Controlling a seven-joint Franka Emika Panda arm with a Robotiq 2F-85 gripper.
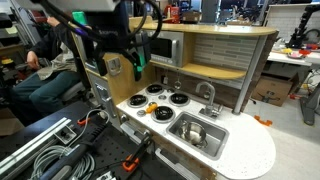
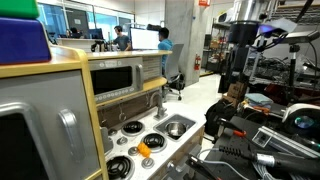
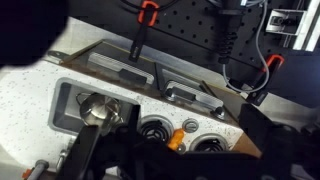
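Note:
My gripper (image 1: 125, 68) hangs high over the front left of the toy kitchen, its fingers apart and nothing visible between them. The wrist view looks down past the black gripper onto the counter. An orange item (image 3: 177, 139) lies among the burners, well below the fingers; it is too small to name surely. A metal pot (image 1: 195, 133) sits in the sink (image 1: 212, 150), right of the stove. The microwave (image 1: 158, 47) above the burners appears closed.
A wooden shelf (image 1: 215, 72) extends over the back of the counter, and the faucet (image 1: 207, 97) rises behind the sink. White counter (image 1: 248, 150) is clear on the right. Cables (image 1: 55, 155) lie by the robot's base.

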